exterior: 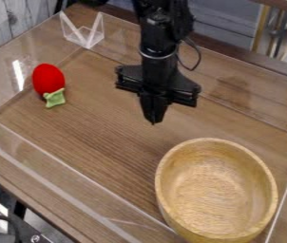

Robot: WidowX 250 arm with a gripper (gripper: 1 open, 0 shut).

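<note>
The black robot arm reaches down from the top middle to my gripper [157,106], which hangs over the centre of the wooden table, its fingers close together and nothing visible between them. A red rounded object [47,78] sits at the left, with a small green piece [55,98] just below it. A large tan oval bowl [216,190] stands at the front right. Whatever lies behind the arm is hidden.
A clear V-shaped plastic piece [83,28] stands at the back left. The table [95,152] is bare at the front left and on the right behind the bowl. Raised edges border it at the back and left.
</note>
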